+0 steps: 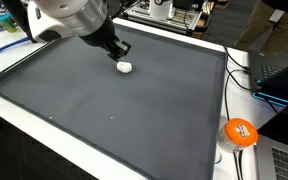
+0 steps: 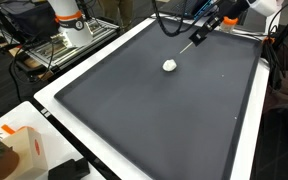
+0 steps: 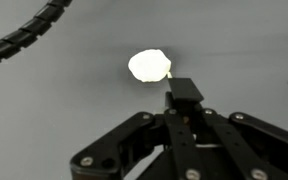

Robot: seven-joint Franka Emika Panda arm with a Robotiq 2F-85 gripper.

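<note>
A small white lump (image 1: 124,67), perhaps crumpled paper or cloth, lies on the dark grey tabletop. In the wrist view the white lump (image 3: 149,66) sits just beyond my fingertips. My gripper is shut on a thin stick, whose pale tip shows at the lump's lower right edge. Exterior view 2 has the thin stick (image 2: 187,47) slanting down from my gripper (image 2: 197,38) towards the white lump (image 2: 169,65), with a gap seen between them. The tip does not touch the lump. Most of the stick is hidden by the fingers.
The grey tabletop (image 1: 134,120) is bare around the lump, with white edges. An orange-lidded container (image 1: 238,133) stands off the right side near laptops. A dark ribbed cable (image 3: 24,38) crosses the upper left of the wrist view.
</note>
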